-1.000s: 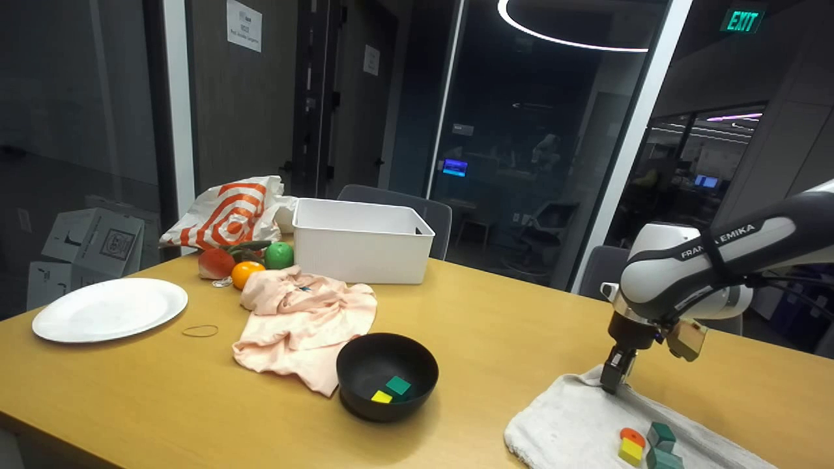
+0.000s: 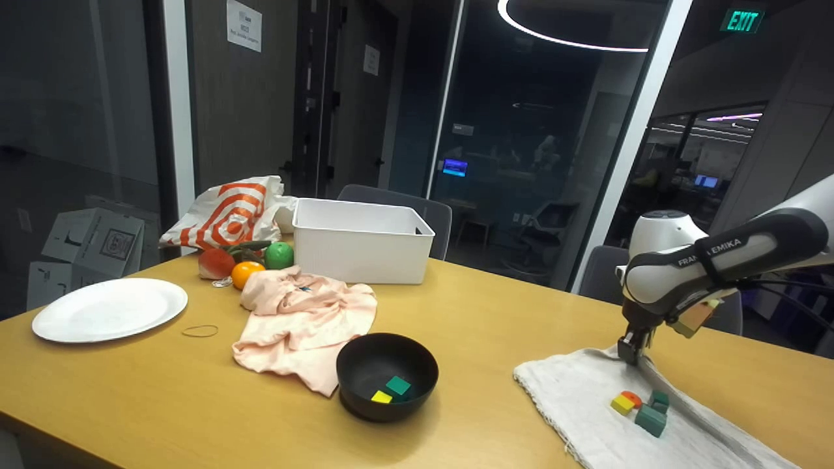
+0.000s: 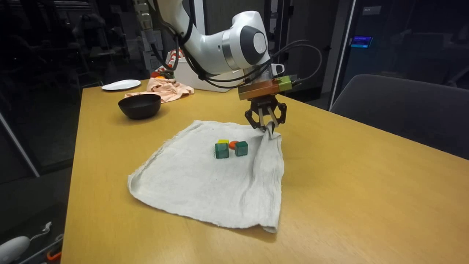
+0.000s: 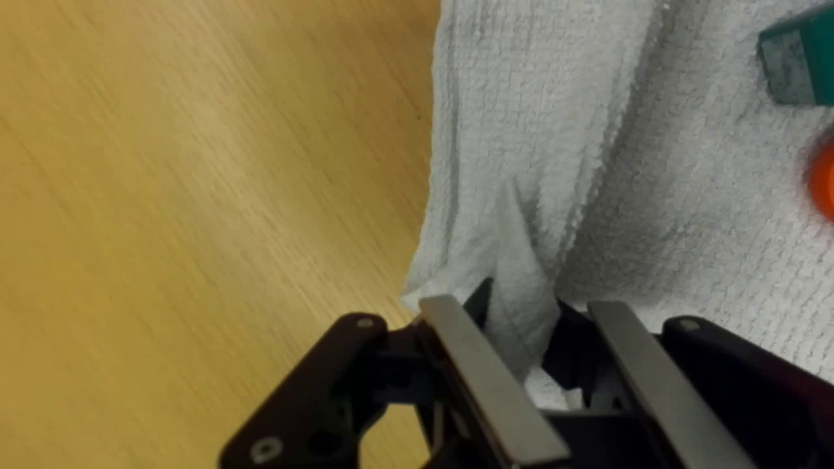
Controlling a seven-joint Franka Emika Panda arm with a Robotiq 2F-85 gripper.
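A white towel (image 3: 189,184) lies on the table, its right side folded over in a ridge. My gripper (image 3: 268,127) is shut on a pinched fold at the towel's far corner; in the wrist view the bunched cloth (image 4: 520,305) rises between the fingers. On the towel sit two green blocks (image 3: 222,151), a yellow block (image 2: 622,404) and an orange round piece (image 3: 233,145), close together. In the wrist view, only a green block (image 4: 809,58) and part of the orange piece (image 4: 825,180) show, at the right edge.
A black bowl (image 2: 387,344) holds a green and a yellow piece. Beyond it are a pink cloth (image 2: 301,312), a white bin (image 2: 359,242), a white plate (image 2: 109,309), toy produce (image 2: 247,274) and a bag (image 2: 227,215). Bare table (image 3: 351,189) lies right of the towel.
In exterior view 1 the gripper and the towel's held corner have shifted away from the camera and slightly right. The towel has slid along, carrying the blocks with it. The bowl has not moved.
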